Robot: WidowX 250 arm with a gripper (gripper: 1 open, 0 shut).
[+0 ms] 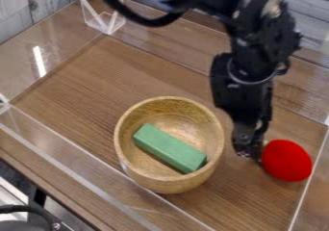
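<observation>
My black gripper [234,129] hangs low over the table, just right of a wooden bowl [164,108] and above and left of a red object [287,162] at the right. Its fingers point down and look apart, with nothing clearly between them. The red object's left end is partly behind the gripper. A green block [168,148] lies inside the bowl.
The wooden table [77,119] is mostly clear at the left and back. A small clear object [103,13] stands at the back left. Dark cables lie at the bottom left edge.
</observation>
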